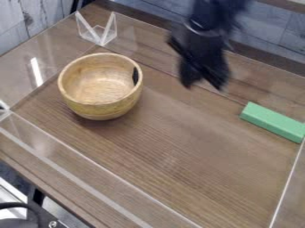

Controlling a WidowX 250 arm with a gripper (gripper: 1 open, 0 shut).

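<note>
A dark robot gripper (193, 69) hangs over the back middle of the wooden table, blurred, so its fingers are hard to make out; nothing shows held. A wooden bowl (98, 85) stands on the left of the table, left of and nearer than the gripper. A green block (272, 122) lies at the right, below and right of the gripper.
A clear folded plastic piece (98, 29) sits at the back left. The front and middle of the table (167, 169) are bare. A wall runs along the back right.
</note>
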